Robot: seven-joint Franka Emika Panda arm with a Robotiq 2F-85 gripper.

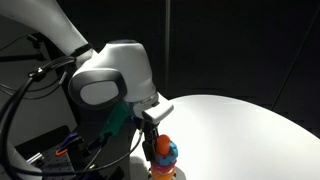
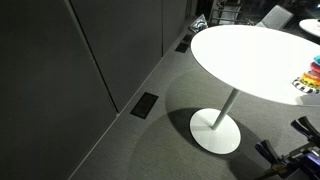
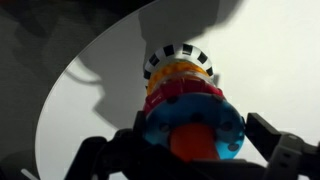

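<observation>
A stacking-ring toy (image 3: pixel 180 88) stands on the round white table (image 1: pixel 230 120). It has an orange ball (image 3: pixel 194 142) on top, a blue dotted ring (image 3: pixel 158 120) below that, then red and yellow-orange rings and a black-and-white checkered base. Exterior view 1 has the upper toy (image 1: pixel 165 158) at its bottom edge, and exterior view 2 has part of it (image 2: pixel 313 72) at the right edge. My gripper is open, its dark fingers to either side of the blue ring in the wrist view. Whether they touch it I cannot tell.
Most of the tabletop (image 2: pixel 240 50) is bare. In the wrist view the table's edge curves past on the left, with dark floor beyond it. Several cables and gear (image 1: pixel 60 155) lie at the lower left of exterior view 1.
</observation>
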